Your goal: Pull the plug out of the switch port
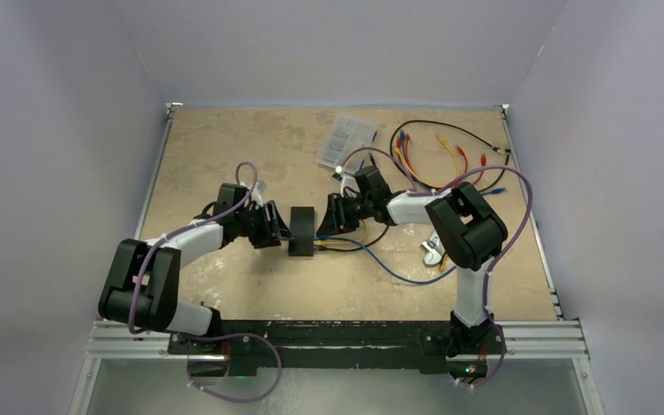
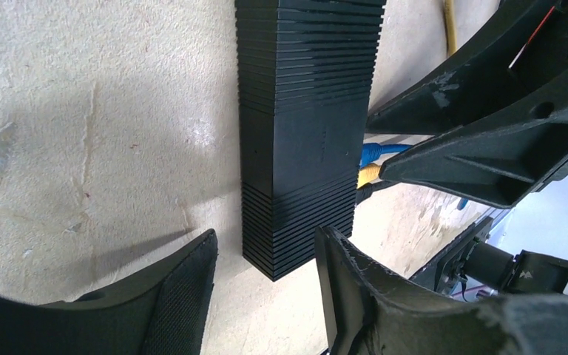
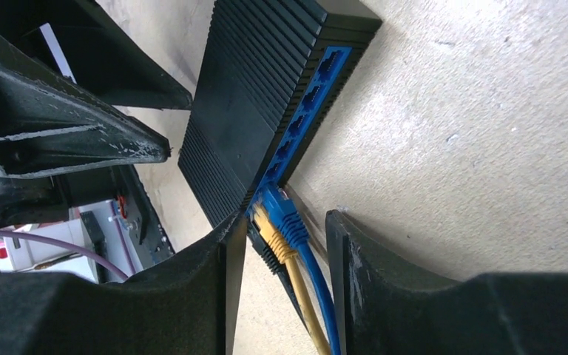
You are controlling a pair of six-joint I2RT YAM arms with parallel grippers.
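The black switch [image 1: 302, 231] lies on the table between my grippers, its blue port strip facing right. Blue [image 3: 287, 218], yellow [image 3: 270, 233] and black [image 3: 265, 255] cable plugs sit side by side at the port row's near end. My left gripper stands part open at the switch's left, with the switch's corner just beyond the gap between its fingertips. My right gripper is part open over the plugs, one fingertip each side of them in its wrist view; whether it touches them I cannot tell.
A clear compartment box [image 1: 346, 140] lies at the back, loose coloured cables to its right. An adjustable wrench [image 1: 432, 251] lies under the right arm. The left and front table areas are mostly clear.
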